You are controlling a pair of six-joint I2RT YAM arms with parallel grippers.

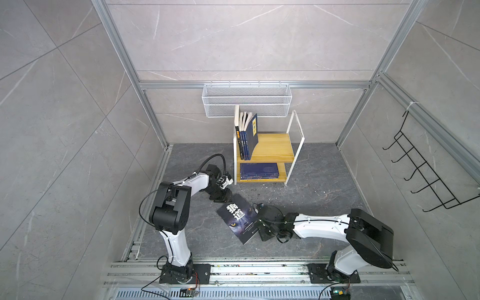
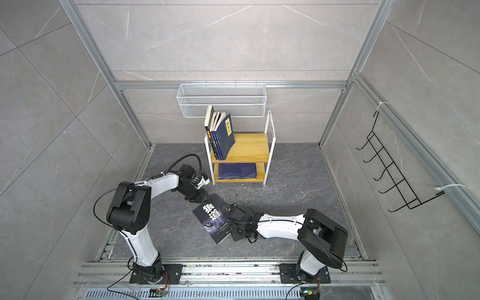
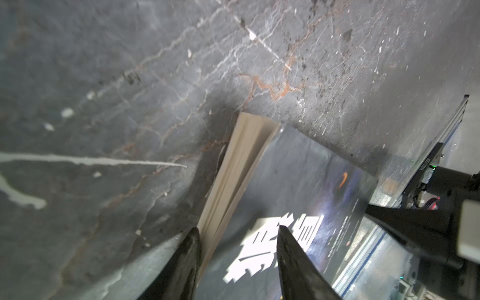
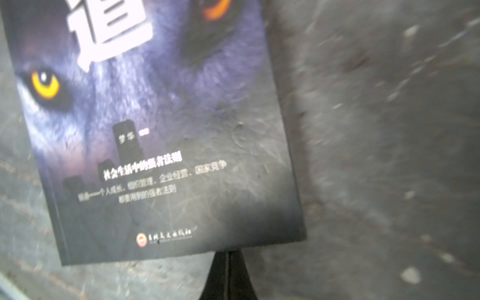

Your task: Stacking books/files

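Observation:
A dark book (image 1: pixel 238 220) with a wolf-eye cover and white title lies flat on the grey floor between the grippers. In the left wrist view my left gripper stands part open at its far end, fingertips over the page edge and cover. My right gripper is shut, its tips at the book's near short edge in the right wrist view. A wooden two-tier shelf (image 1: pixel 274 142) holds upright books (image 1: pixel 246 135) on top, some leaning, and stacked blue books (image 1: pixel 259 170) below.
A white mesh basket (image 1: pixel 246 100) hangs on the back wall above the shelf, and a black hook rack (image 1: pixel 425 175) on the right wall. The floor right of the shelf is clear.

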